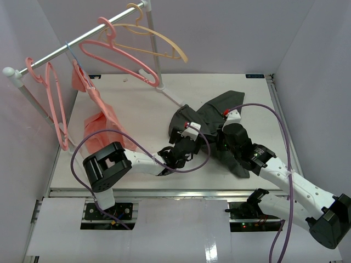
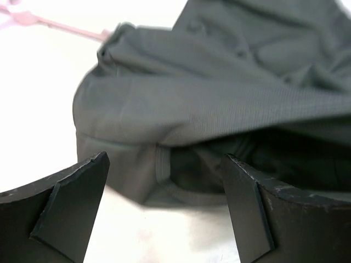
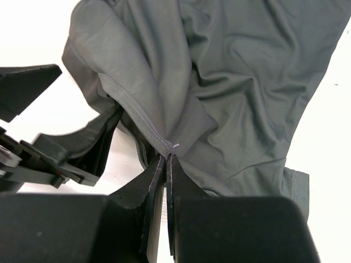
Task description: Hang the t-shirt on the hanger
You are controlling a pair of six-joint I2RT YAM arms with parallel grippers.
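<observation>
The dark grey t-shirt [image 1: 230,104] lies bunched on the white board. My right gripper is shut on an edge of it, lifting that edge a little, as the top and right wrist views show. My left gripper stands open at the shirt's left folds, its fingers either side of the raised cloth in its wrist view; in the right wrist view it reaches in from the left.
A rack [image 1: 55,52] at the upper left carries pink hangers [image 1: 123,60], a tan hanger [image 1: 164,41] and a hanging pink garment [image 1: 104,131]. The board [image 1: 131,93] is clear around the upper middle.
</observation>
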